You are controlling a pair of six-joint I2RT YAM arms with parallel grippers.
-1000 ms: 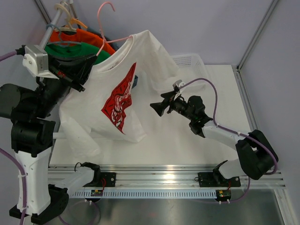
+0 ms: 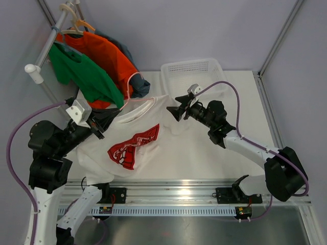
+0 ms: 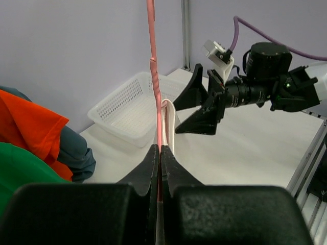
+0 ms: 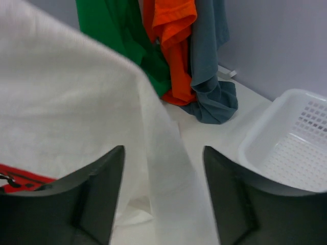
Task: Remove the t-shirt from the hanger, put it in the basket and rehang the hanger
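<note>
A white t-shirt (image 2: 117,138) with a red print hangs low over the table on a pink hanger (image 3: 153,71). My left gripper (image 2: 104,125) is shut on the hanger, whose pink wire runs up between the fingertips in the left wrist view. My right gripper (image 2: 181,107) is part open at the shirt's right shoulder; in the right wrist view white cloth (image 4: 163,153) lies between its blurred fingers, not visibly clamped.
Green (image 2: 71,69), orange (image 2: 107,56) and blue-grey shirts hang from the rail (image 2: 51,35) at back left. A white basket (image 2: 189,66) stands at the back. The table's right side is clear.
My left gripper has come down with the hanger and shirt, lowering them toward the table. My right gripper has moved toward the shirt's shoulder.
</note>
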